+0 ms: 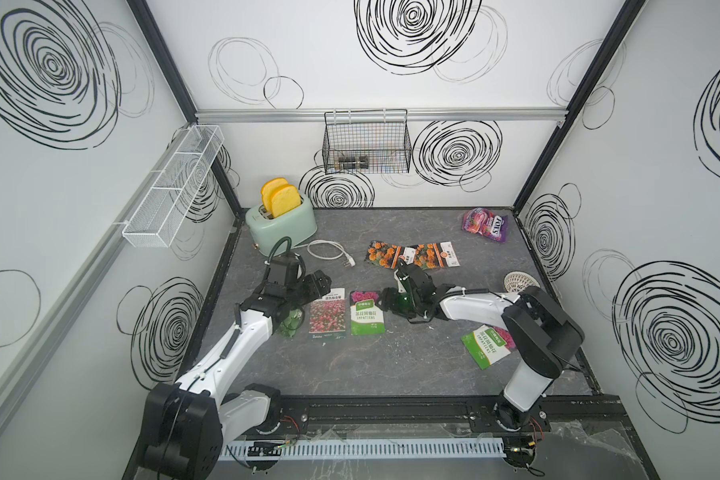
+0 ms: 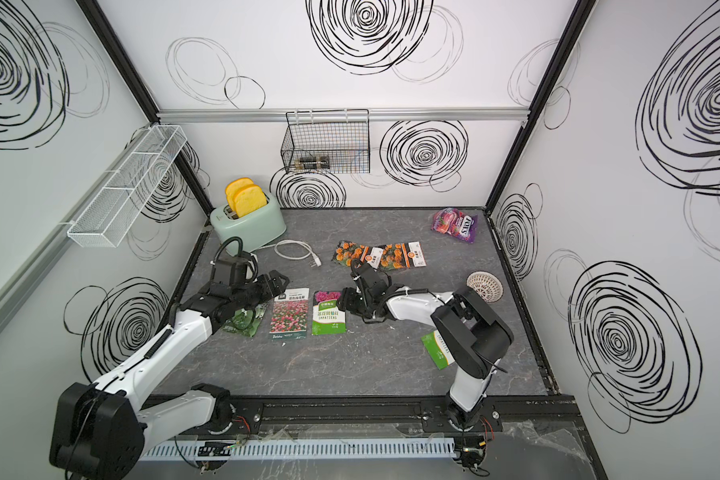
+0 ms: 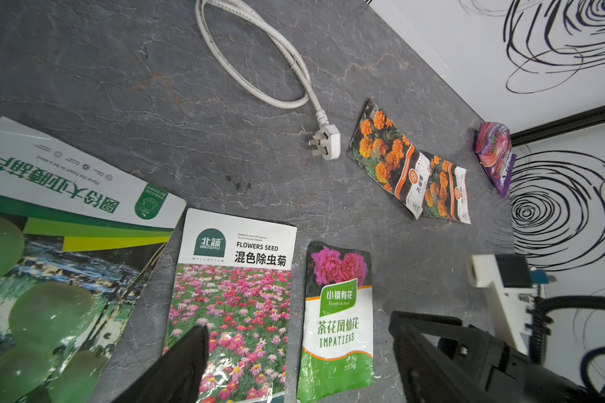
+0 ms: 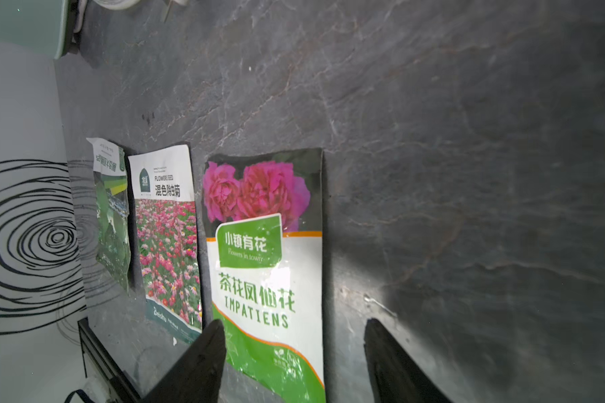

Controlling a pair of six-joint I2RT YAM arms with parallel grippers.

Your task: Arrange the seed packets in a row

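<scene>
Three seed packets lie side by side: a green gourd packet (image 4: 112,211), a pink daisy packet (image 4: 166,241) and an impatiens packet (image 4: 269,282). The impatiens packet lies flat beside the daisy one, a narrow gap between them. My right gripper is open low over the impatiens packet's right edge, holding nothing. Above the gourd and daisy packets, my left gripper stands open and empty. A second green-and-white packet (image 1: 486,345) lies at the right front, partly under the right arm in the top right view. Two orange marigold packets (image 1: 385,254) overlap at the back.
A toaster (image 1: 281,224) with yellow slices stands at the back left, its white cord and plug (image 3: 326,142) on the table. A purple bag (image 1: 485,225) and a round woven basket (image 2: 485,286) are on the right. The front middle is clear.
</scene>
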